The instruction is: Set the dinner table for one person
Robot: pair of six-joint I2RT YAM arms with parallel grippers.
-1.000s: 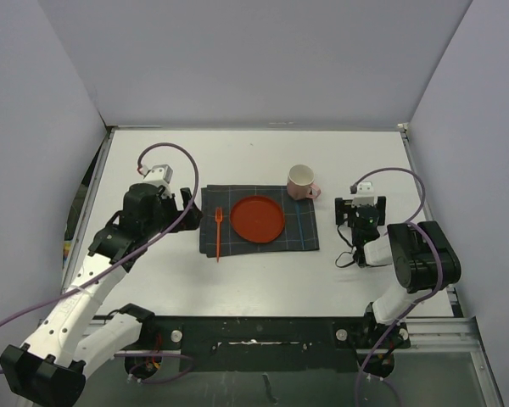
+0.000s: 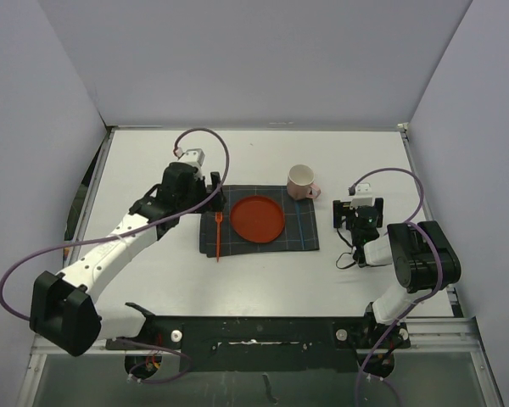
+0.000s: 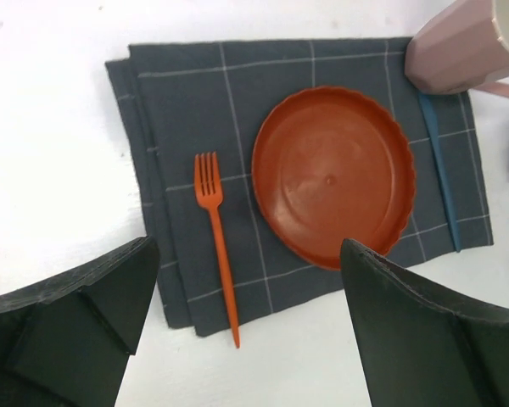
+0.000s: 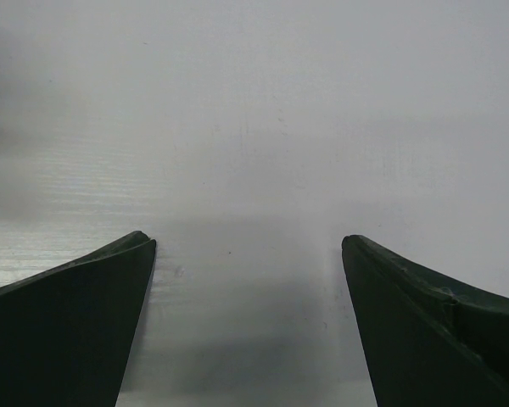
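On dark checked placemats (image 3: 288,76) lie an orange plate (image 2: 257,219), an orange fork (image 3: 221,250) left of it and a blue utensil (image 3: 441,178) right of it. A pink mug (image 2: 300,182) stands at the mat's back right corner. My left gripper is open, empty, above the left part of the mats, over the fork's area. My right gripper is open with nothing between its fingers, over bare table right of the mats.
The white table (image 2: 263,288) is clear in front of and behind the mats. Grey walls enclose the sides and back.
My left arm has moved right, bringing its gripper from the mats' left edge to over them near the fork. The right arm and the tableware have not moved.
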